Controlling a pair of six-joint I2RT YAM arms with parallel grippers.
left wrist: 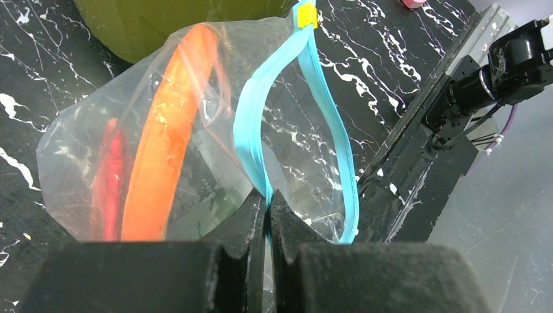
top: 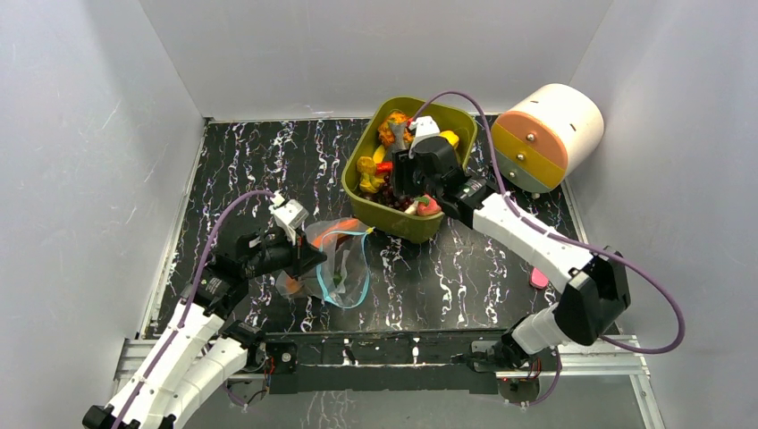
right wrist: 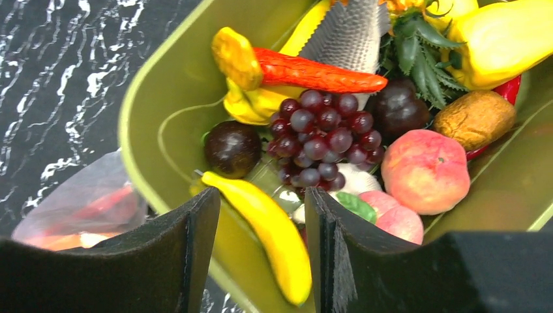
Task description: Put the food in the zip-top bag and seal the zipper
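Note:
The clear zip bag [left wrist: 215, 143] has a light blue zipper [left wrist: 254, 104] with a yellow slider [left wrist: 307, 15]; its mouth gapes. Inside it lie an orange carrot-like piece [left wrist: 166, 137] and a red one [left wrist: 113, 176]. My left gripper is shut on the bag's zipper edge. Over the green bin [right wrist: 150, 163] hangs my right gripper, its fingers apart and nothing held between them. Below those fingers are a yellow pepper-like piece [right wrist: 267, 228], dark grapes [right wrist: 326, 134] and peaches [right wrist: 425, 171].
A white round cabinet with coloured drawers [top: 545, 134] stands at the back right. On the counter's right lies a small pink object [top: 538, 279]. Bare black counter [top: 438, 286] shows right of the bag.

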